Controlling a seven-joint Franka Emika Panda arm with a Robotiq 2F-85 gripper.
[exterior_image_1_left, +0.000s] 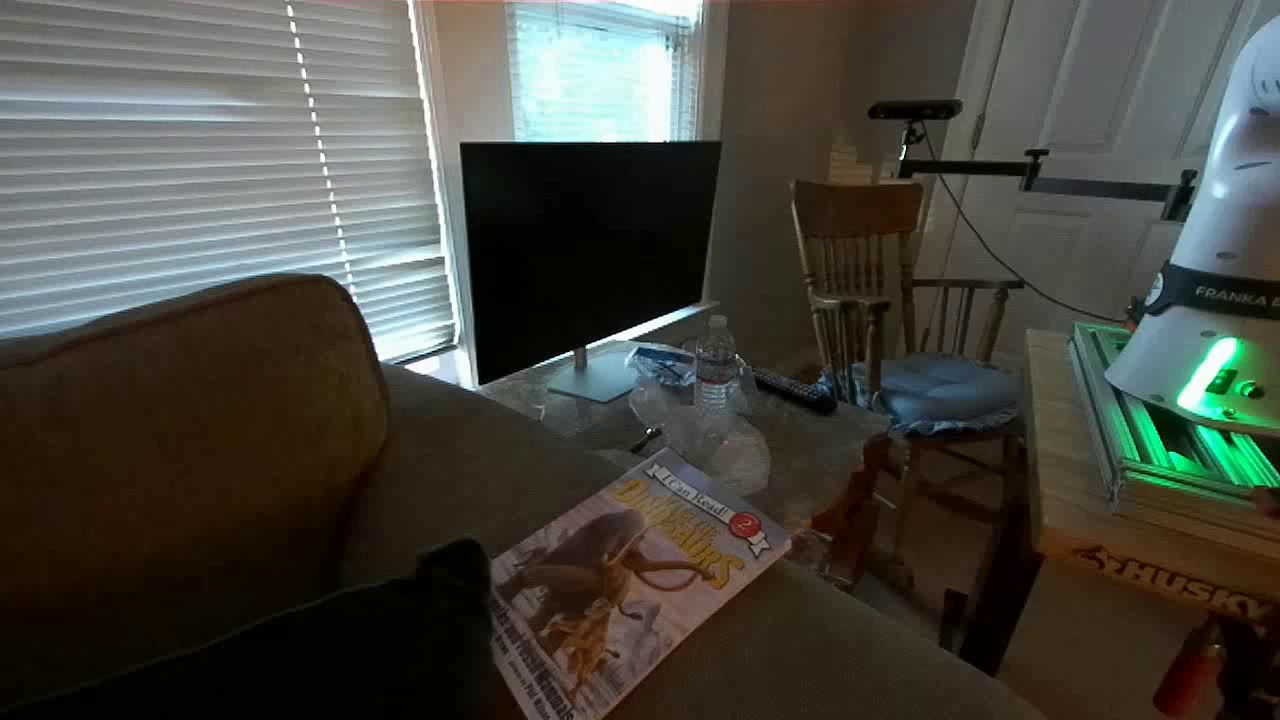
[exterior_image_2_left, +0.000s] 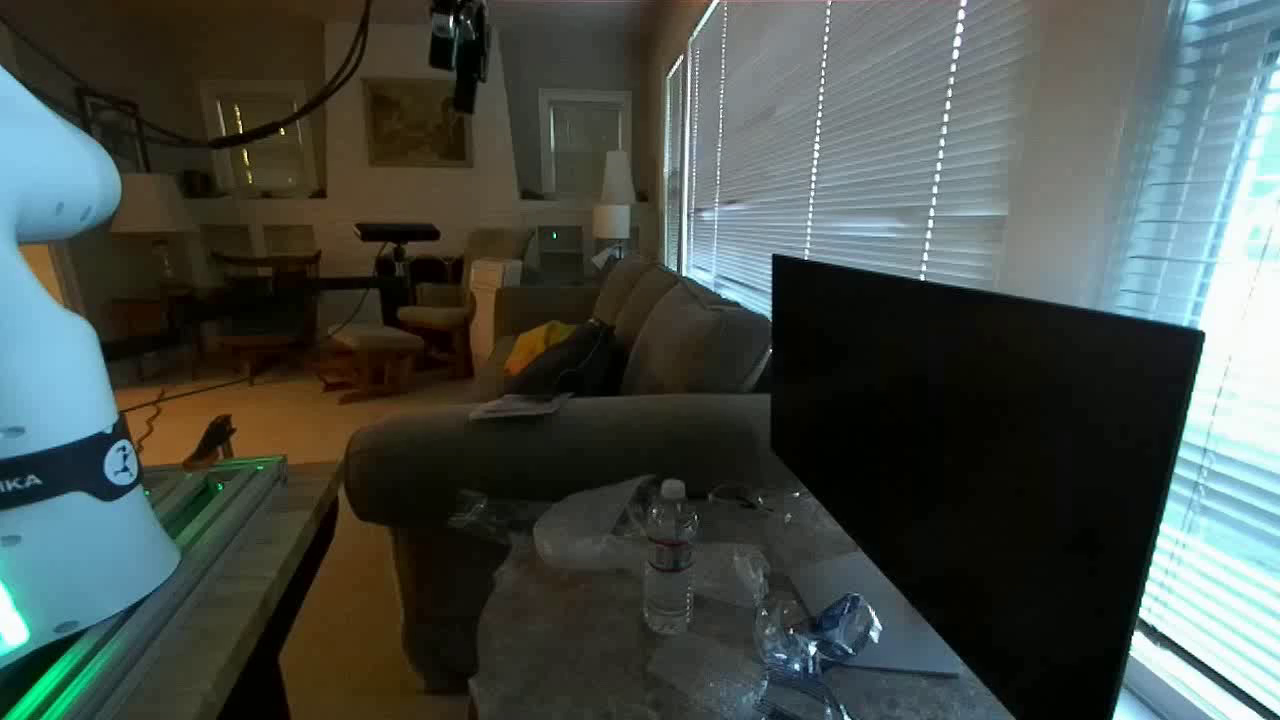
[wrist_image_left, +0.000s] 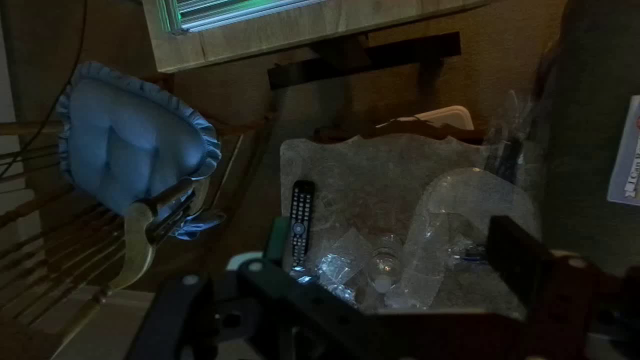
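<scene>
From above, the wrist view shows my gripper open, its two dark fingers wide apart and nothing held between them. Below it lies a small side table (wrist_image_left: 378, 162) at some distance. A clear water bottle (exterior_image_2_left: 669, 564) with a white cap stands upright on that table; the wrist view sees it from the top between the fingers. Crumpled clear plastic wrap (exterior_image_2_left: 588, 524) lies around the bottle. A black remote (wrist_image_left: 301, 219) rests near the table's edge, close to the left finger in the picture. In exterior view 2 a dark gripper part hangs at the top edge.
A large black monitor (exterior_image_2_left: 960, 480) stands on the table's window side. The couch arm (exterior_image_1_left: 768, 636) borders the table, with a dinosaur book (exterior_image_1_left: 636, 576) on it. A wooden chair (exterior_image_1_left: 858, 216) with a blue cushion (wrist_image_left: 132, 138) and the robot's workbench (exterior_image_1_left: 1080, 480) are nearby.
</scene>
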